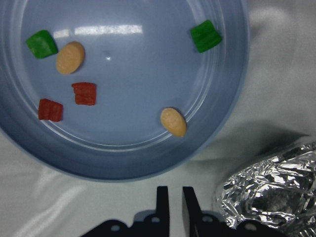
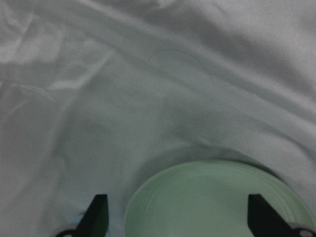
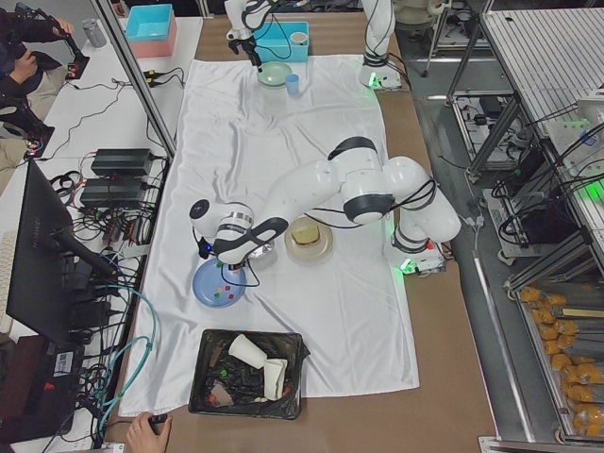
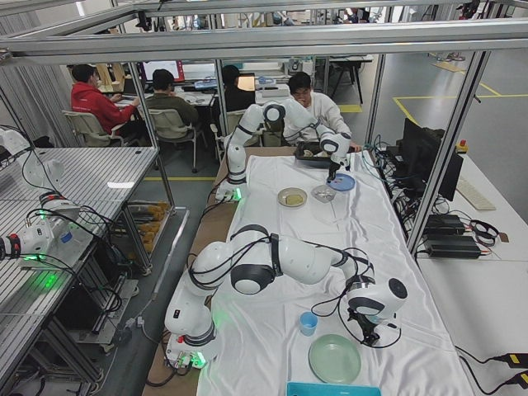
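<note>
A blue plate (image 1: pixel 123 148) holds small green, red and tan pieces in the left wrist view. A crumpled foil dish (image 1: pixel 266 192) sits beside it at lower right. My left gripper is above the cloth at the plate's edge, fingers close together with a narrow gap; whether it is shut is unclear. In the right wrist view my right gripper stands open over the cloth at a pale green plate (image 2: pixel 207 192), nothing visible between its fingers.
A tan plate (image 3: pixel 319 247) with a yellow item, a black lined bin (image 3: pixel 217 377), a blue cup (image 4: pixel 308 323) and a cyan container (image 4: pixel 330 389) are on the table. The middle of the white cloth is mostly clear.
</note>
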